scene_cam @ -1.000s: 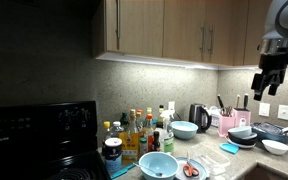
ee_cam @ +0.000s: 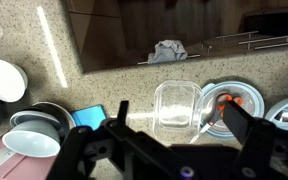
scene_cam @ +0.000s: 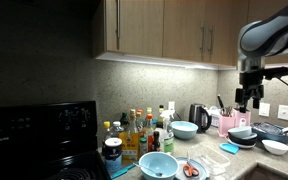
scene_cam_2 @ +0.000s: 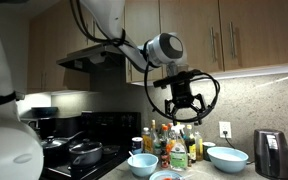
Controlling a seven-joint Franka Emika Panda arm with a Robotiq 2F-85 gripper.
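Note:
My gripper is open in the wrist view, its dark fingers [ee_cam: 87,148] spread apart over the counter with nothing held between them. Below it lies a clear plastic container [ee_cam: 174,107]. To the right of that is a plate [ee_cam: 234,98] bearing a small orange-red item and a utensil. A blue item [ee_cam: 90,116] rests left of the container. In exterior view 1 the gripper [scene_cam: 246,104] hangs in the air at the right, in front of the pink knife block and above the counter.
A light blue bowl [scene_cam: 158,166] stands by several bottles [scene_cam: 134,138] near the stove [scene_cam: 42,140]. Farther along are another blue bowl [scene_cam: 184,130], a dark kettle [scene_cam: 200,117] and stacked bowls [ee_cam: 34,132]. A crumpled cloth [ee_cam: 168,51] lies past the counter's edge.
In exterior view 1 the arm has come lower and leftward, bringing the gripper in front of the pink knife block. The objects on the counter look unmoved.

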